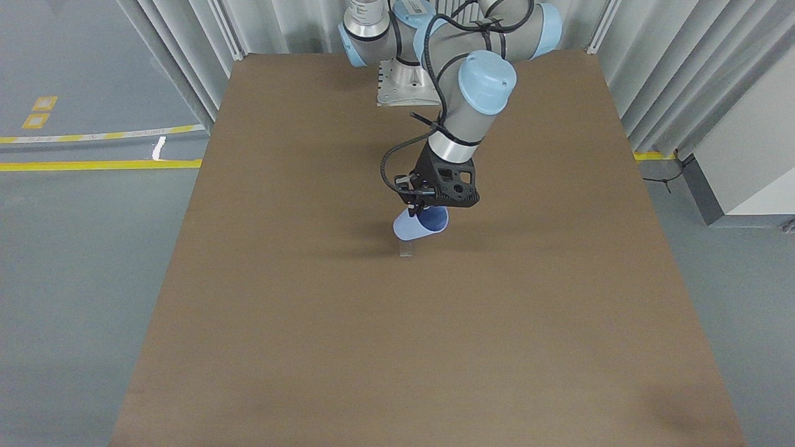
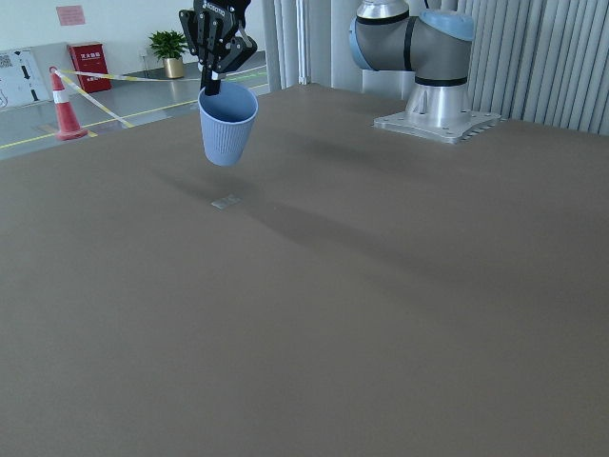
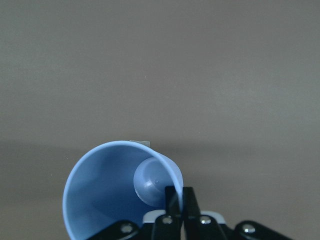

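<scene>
A light blue ribbed cup (image 2: 225,138) hangs tilted above the table, with its open mouth facing upward in the left view. My black gripper is shut on the cup's rim, as the wrist view shows, with the inside of the cup (image 3: 102,195) visible to the left of the fingers. In the front view the cup (image 1: 410,228) sits just below my gripper housing, which partly covers it. A small pale flat patch (image 2: 225,202) lies on the table beneath the cup.
The brown table (image 1: 417,343) is otherwise bare, with free room on every side of the cup. The arm's mounting plate (image 2: 398,126) stands at the back. Curtains and a white block lie beyond the table's edges.
</scene>
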